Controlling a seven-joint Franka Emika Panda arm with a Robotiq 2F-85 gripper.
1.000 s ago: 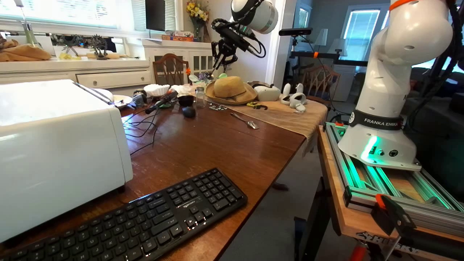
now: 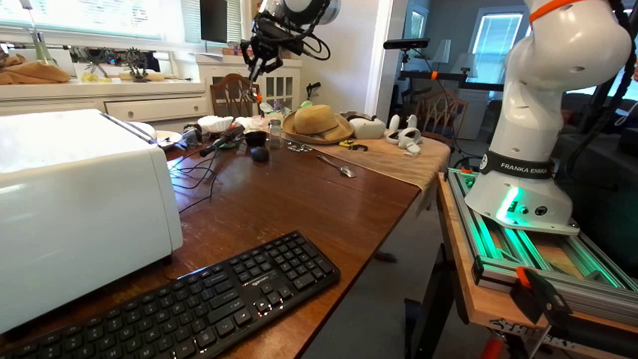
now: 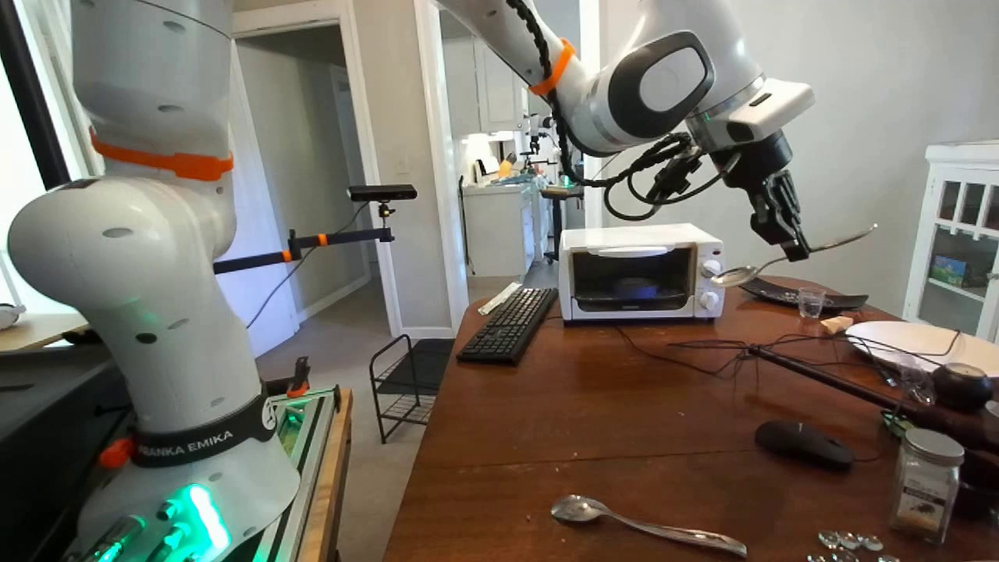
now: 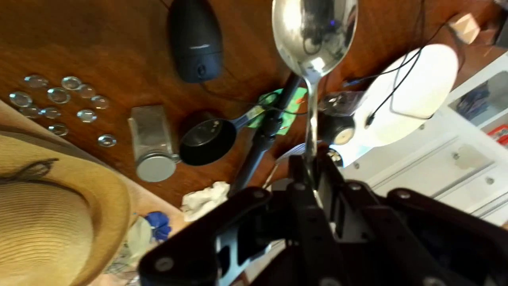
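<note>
My gripper (image 3: 796, 253) is raised above the far part of the brown table (image 3: 524, 431), shut on the handle of a silver spoon (image 3: 735, 275). In the wrist view this spoon (image 4: 312, 109) stretches up from between the fingers, its bowl (image 4: 318, 33) at the top edge. Exterior view 1 shows the gripper (image 2: 254, 78) high over the clutter, where the spoon is hard to make out. A second spoon (image 3: 646, 531) lies flat on the table near its front edge, clear of the gripper.
Below the gripper are a black mouse (image 4: 195, 43), a glass jar (image 4: 152, 140), a small black pan (image 4: 208, 140), loose cables and a white plate (image 4: 414, 95). A straw hat (image 2: 317, 122), toaster oven (image 3: 639, 272) and keyboard (image 3: 510, 325) stand around. The table's middle is mostly bare.
In exterior view 1 my gripper has moved left, away from above the hat and towards the plate's side. The spoon on the table has stayed put.
</note>
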